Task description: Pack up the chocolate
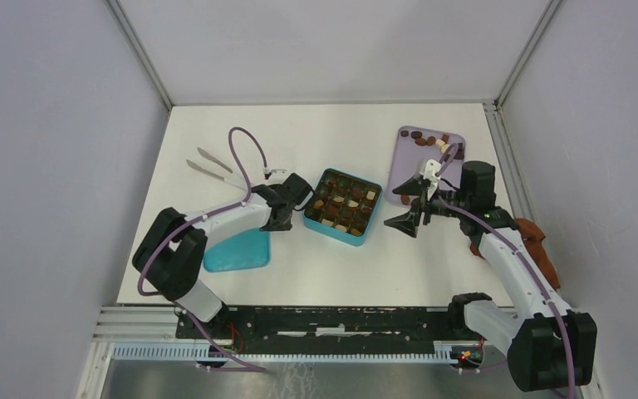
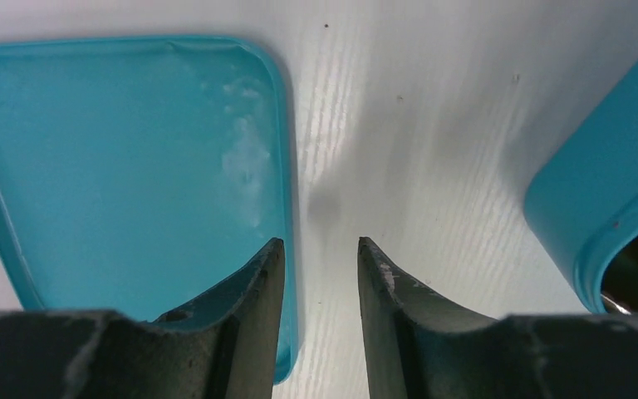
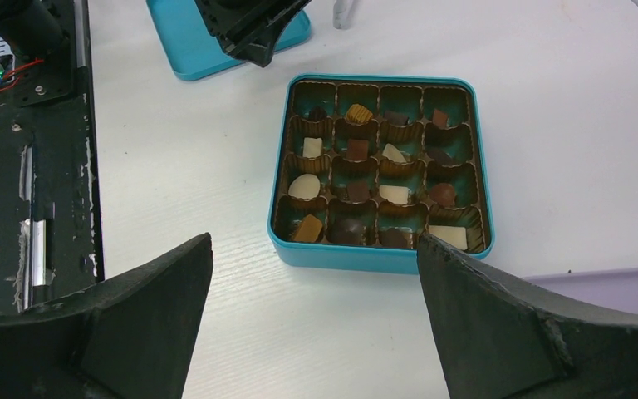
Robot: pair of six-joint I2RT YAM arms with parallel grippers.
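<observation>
In the top view, a blue box (image 1: 324, 229) with a dark divided insert stands mid-table, chocolates in its compartments. The right wrist view shows the box (image 3: 357, 259) with one or more pieces in most compartments. A flat blue lid (image 1: 237, 253) lies to its left, its rim upward. My left gripper points down over the bare table beside the lid's right edge (image 2: 287, 183). Its fingers stand partly apart, with nothing between them. Right of the box, my right gripper is wide open and empty.
A lilac tray (image 1: 402, 158) with several more chocolates sits at the back right. Light tongs (image 1: 209, 172) lie behind the lid, partly hidden by the left arm. Brown cloth (image 1: 536, 249) rests at the right edge. The front middle of the table is clear.
</observation>
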